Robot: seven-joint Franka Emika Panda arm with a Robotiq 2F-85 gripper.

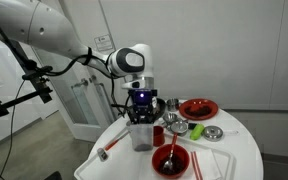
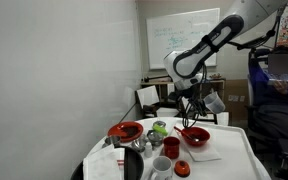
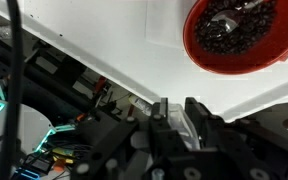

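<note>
My gripper is shut on a pale, see-through cup, held above the table on the near side of the mugs. In exterior view 2 the cup looks tilted, beside the gripper and higher than the red bowl. Only a pale sliver of the cup shows between the fingers in the wrist view. Dark beans and a metal spoon lie in the red bowl, which is off to one side of the gripper there.
Near the bowl stand a red mug, a white mug and a tomato. A dark pan, a red plate and several metal pots crowd the table's other parts. A white sheet lies right of the bowl.
</note>
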